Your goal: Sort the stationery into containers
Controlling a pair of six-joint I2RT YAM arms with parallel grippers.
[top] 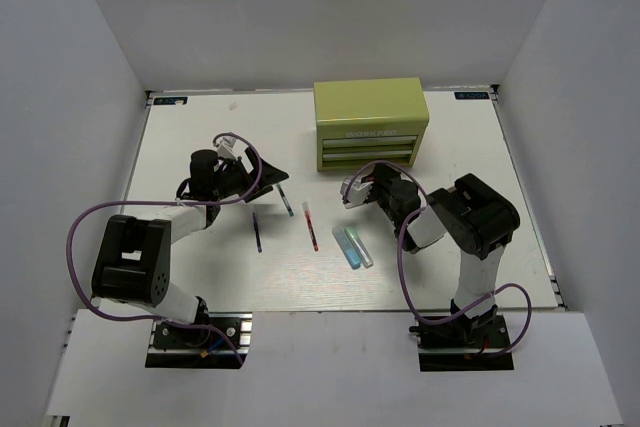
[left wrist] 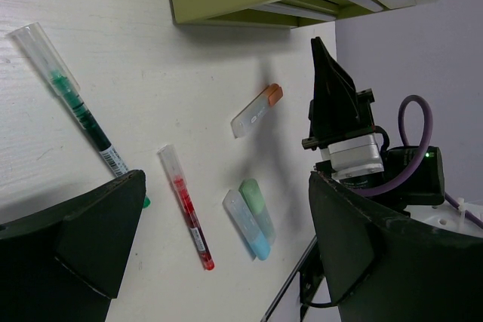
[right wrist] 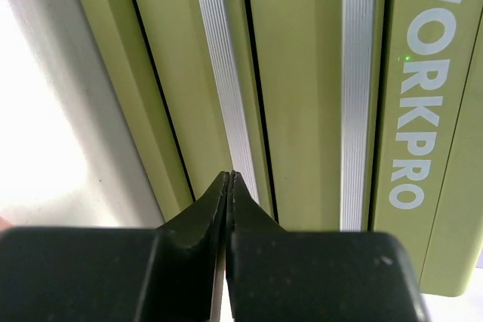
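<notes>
The green tool cabinet stands at the back, both silver-edged drawers closed. In front of it my right gripper is shut, tips together, nothing between them; the lower drawer's silver strip lies outside the fingers. My left gripper hangs open and empty above the green pen. A red pen, a blue-ended marker, a green-ended marker and an orange-ended one lie on the table. From above, the right gripper partly hides the orange-ended marker.
A dark blue pen lies left of the red pen. The white table is bare along its front edge and at its back left. Grey walls rise at both sides.
</notes>
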